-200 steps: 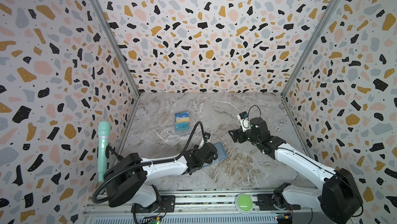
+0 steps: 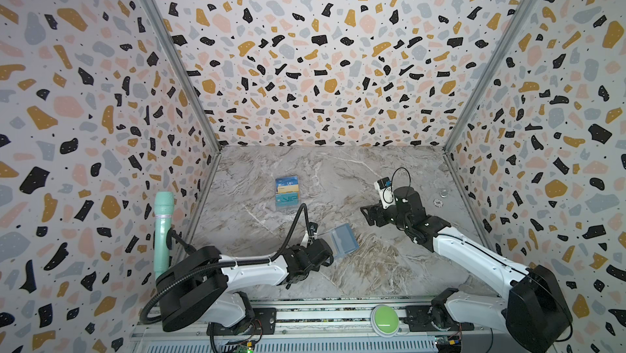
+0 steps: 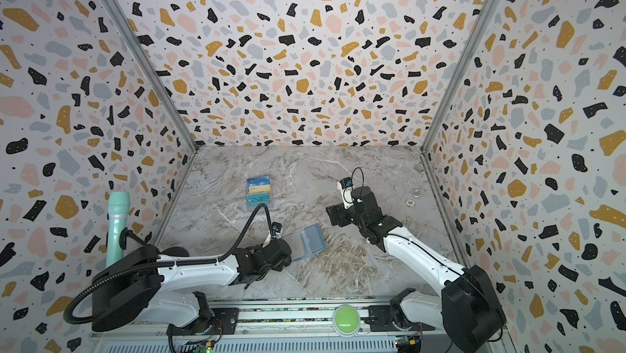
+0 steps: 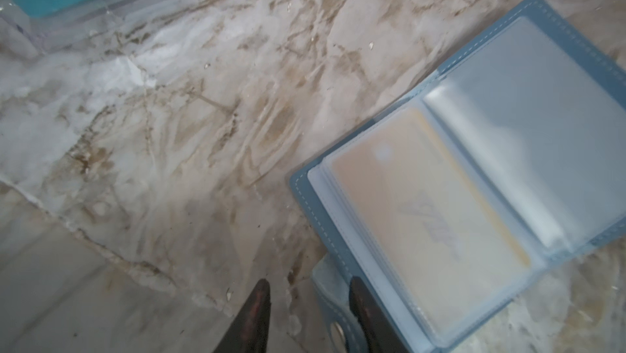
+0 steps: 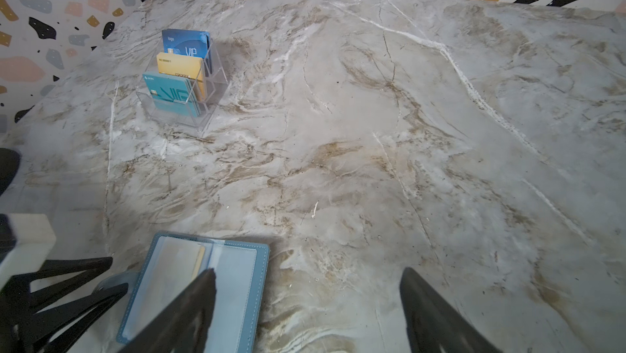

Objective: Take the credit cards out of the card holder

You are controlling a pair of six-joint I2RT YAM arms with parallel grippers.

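The blue card holder [image 4: 326, 229] lies spread open on the marble table. In the left wrist view a pale yellowish card [image 4: 424, 216] shows through its near clear sleeve; the far sleeve [image 4: 554, 85] looks empty. A strap with a metal snap [image 4: 332, 281] sticks out from the holder's near edge. My left gripper is open at that edge, the strap in the gap near one finger; whether they touch, I cannot tell. Close by the holder, just behind and to its right, my right gripper stands open over the table with nothing between its fingers.
Behind the left arm stands a clear tiered stand [image 5: 212, 102] with a blue card [image 5: 186, 41], a yellow card [image 5: 179, 64] and a teal card [image 5: 168, 87]. The table's middle and back right are clear. Small round items [image 2: 438, 202] lie at the right edge.
My left gripper has drawn back to the left and slightly toward the front, uncovering more of the card holder. The right arm has hardly moved; the holder lies where it was.
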